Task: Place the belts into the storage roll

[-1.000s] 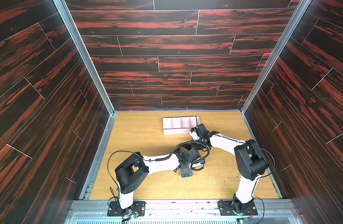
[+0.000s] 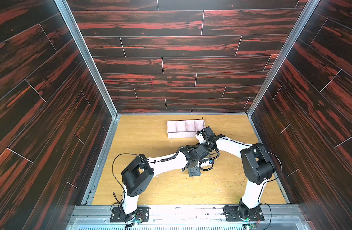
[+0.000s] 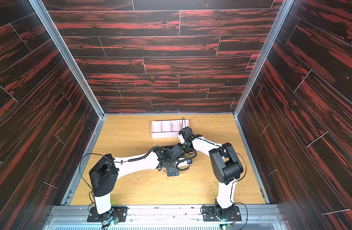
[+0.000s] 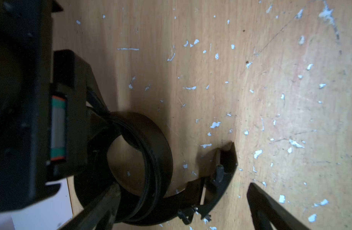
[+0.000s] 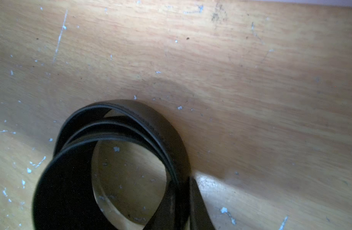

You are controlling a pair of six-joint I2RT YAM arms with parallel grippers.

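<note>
A black belt (image 5: 149,111) lies coiled in several loops in the right wrist view. My right gripper is shut on the coil's wall. In the left wrist view the same rolled belt (image 4: 160,149) shows at lower left, with its loose end and buckle (image 4: 206,191) stretching right. My left gripper stands open, one fingertip over the coil and the other beyond the buckle end. From above, both wrists cover the belt. The pale pink storage box (image 2: 181,135), divided into compartments, stands just behind the right gripper (image 3: 181,144).
Both arms meet close together near the table's middle, the left wrist in front of the right. Bare wooden table (image 2: 141,134) lies to the left, and more free room is at the front. Cables loop over the left wrist.
My left wrist has shifted slightly right and away from the table's front, closer to the right gripper. The right arm has barely moved.
</note>
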